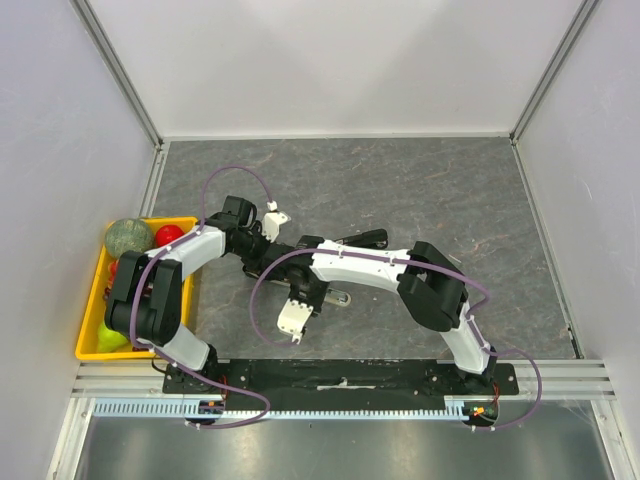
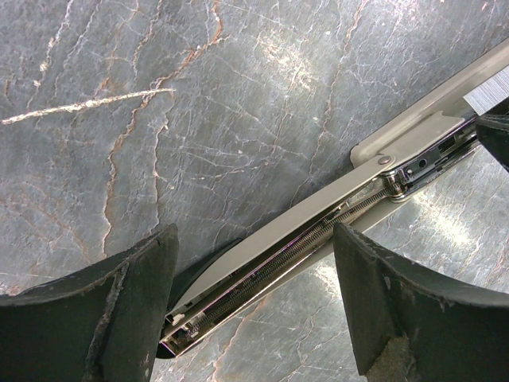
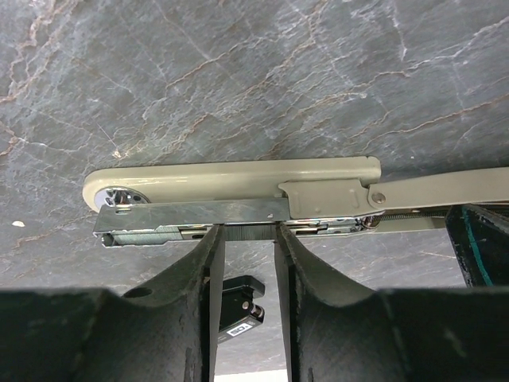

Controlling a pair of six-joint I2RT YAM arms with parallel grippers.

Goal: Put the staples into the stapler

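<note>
The opened stapler lies lengthwise on the grey table, its spring channel showing in the left wrist view [image 2: 278, 253]. My right gripper is over its magazine, fingertips either side of a short grey strip of staples at the channel, seen also at the upper right of the left wrist view as a strip of staples [image 2: 487, 94]. My left gripper stands open above the far end of the stapler, with nothing between its fingers.
A dark object [image 3: 237, 309] lies below the stapler in the right wrist view. A yellow bin of toy fruit [image 1: 86, 340] sits at the left. The back and right of the table are mostly clear.
</note>
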